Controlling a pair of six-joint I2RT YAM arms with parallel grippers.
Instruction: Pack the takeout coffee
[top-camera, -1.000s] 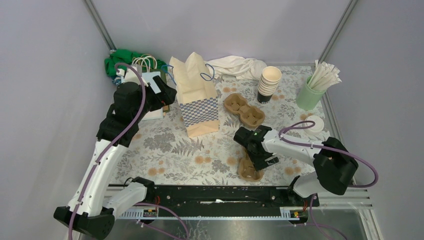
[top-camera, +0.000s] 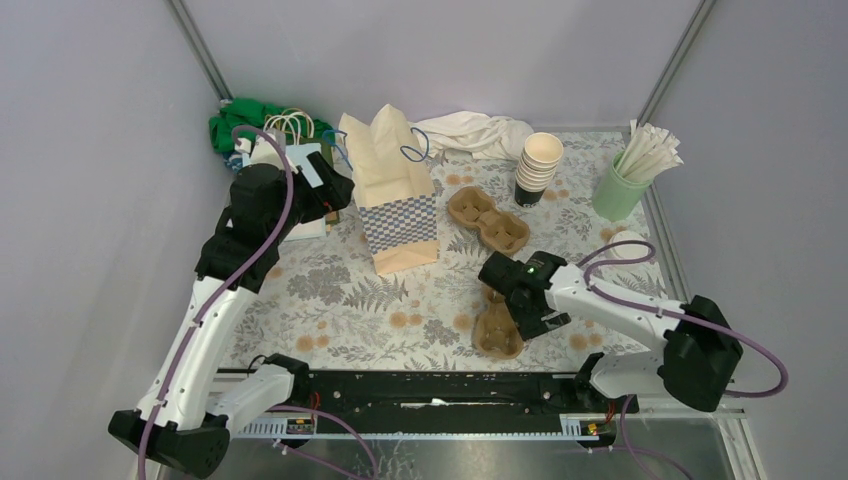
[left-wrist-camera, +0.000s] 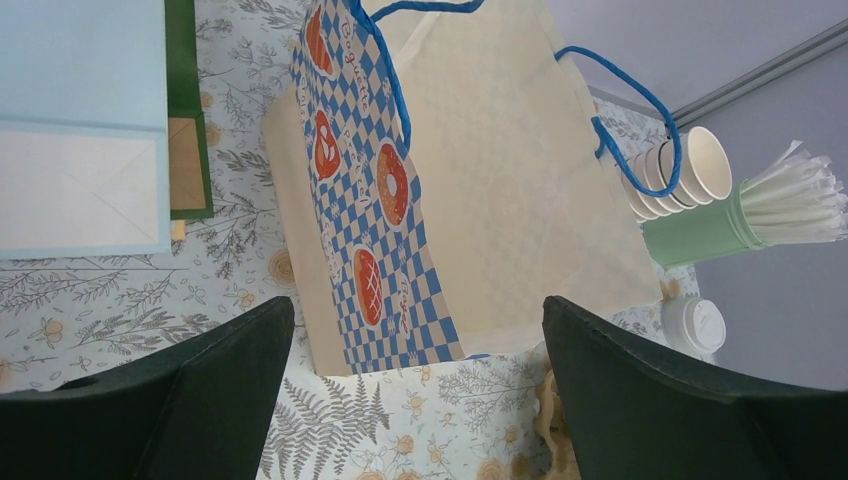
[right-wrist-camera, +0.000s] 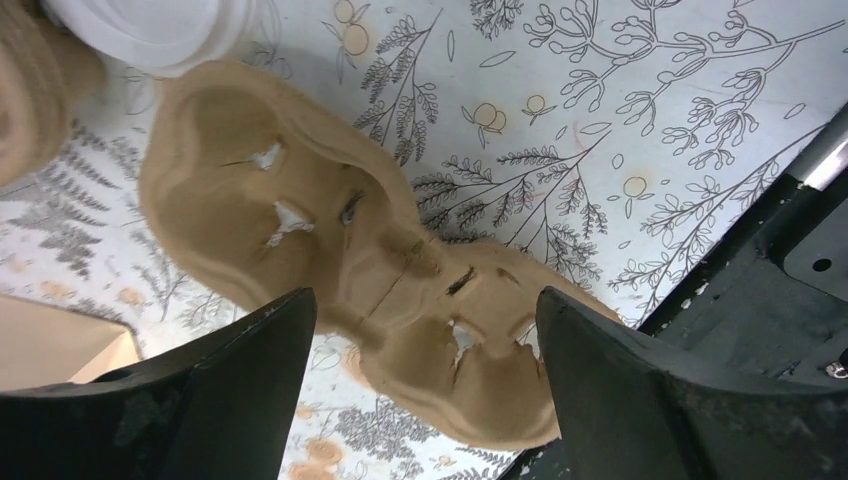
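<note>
A kraft paper bag (top-camera: 398, 225) with checked band and blue handles stands upright mid-table. My left gripper is open beside it, empty. My right gripper is part open over a moulded cardboard cup carrier (top-camera: 498, 335) at the front; whether the fingers touch it is unclear. A second carrier (top-camera: 478, 210) lies behind it. A stack of paper cups (top-camera: 540, 155) stands at the back right, with white lids (top-camera: 630, 250) on the right, partly behind the right arm in the top view.
A green holder (top-camera: 617, 190) of wrapped straws stands at the right edge. Folded bags (left-wrist-camera: 80, 180) and green cloth (top-camera: 240, 120) are at the back left, a white cloth (top-camera: 470, 135) at the back. The front-left table is clear.
The right arm has shifted toward the front right over the front carrier. The left arm and bag have not visibly moved.
</note>
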